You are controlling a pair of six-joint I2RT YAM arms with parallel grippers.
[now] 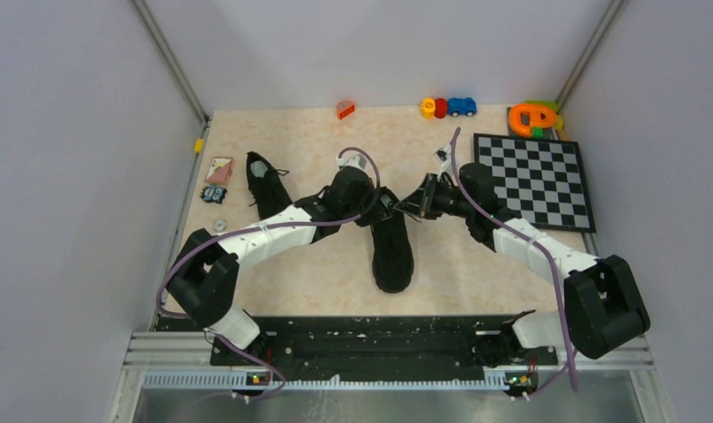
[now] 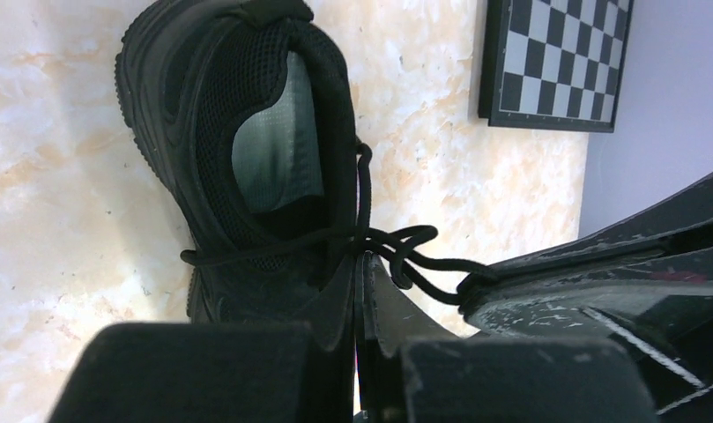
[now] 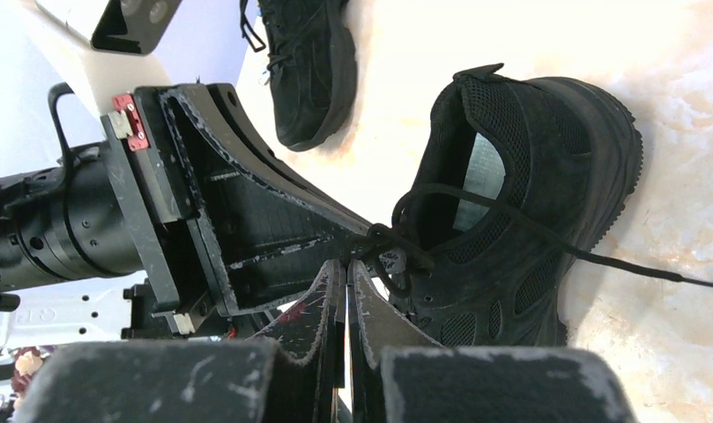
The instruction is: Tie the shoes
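Note:
A black shoe (image 1: 392,256) lies upright in the middle of the table, its opening (image 2: 273,150) at the far end. A black lace (image 2: 423,264) (image 3: 546,233) crosses the opening, with loops bunched at the gripper tips. My left gripper is shut at these loops; whether lace is between its fingers is unclear. My right gripper is also shut, its tips close to the left one's beside the loops, with nothing clearly held. A second black shoe (image 1: 266,185) lies at the left of the table.
A chessboard (image 1: 529,181) is at the right. Toy pieces (image 1: 461,106) line the back edge, and small items (image 1: 219,172) lie along the left edge. The front middle of the table (image 1: 326,282) is taken up by the shoe's front half.

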